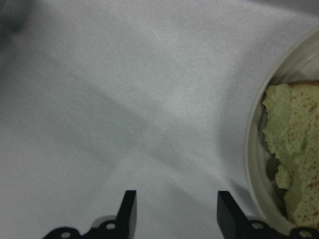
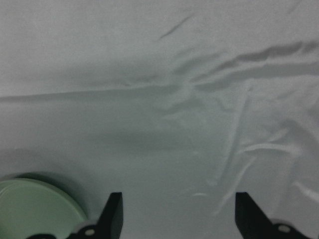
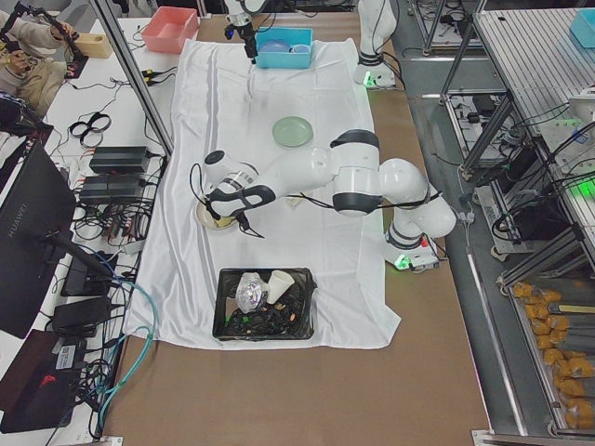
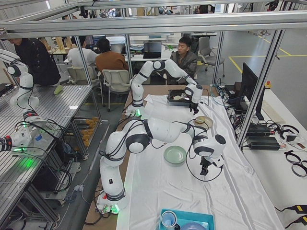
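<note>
A pale plate (image 1: 255,174) holds yellow-green, brown-speckled bread (image 1: 294,149); it lies at the right in the left wrist view. My left gripper is open beside it, nothing between its fingers. In the camera left view the arm partly covers this plate. A green plate (image 3: 293,131) lies mid-cloth, also at lower left in the right wrist view. My right gripper is open above bare cloth near that plate, with nothing between its fingers.
A black tray (image 3: 229,327) with a clear object and a white cup is at one end of the white cloth; a blue bin (image 3: 284,58) with dishes is at the other. Cables and equipment line one side.
</note>
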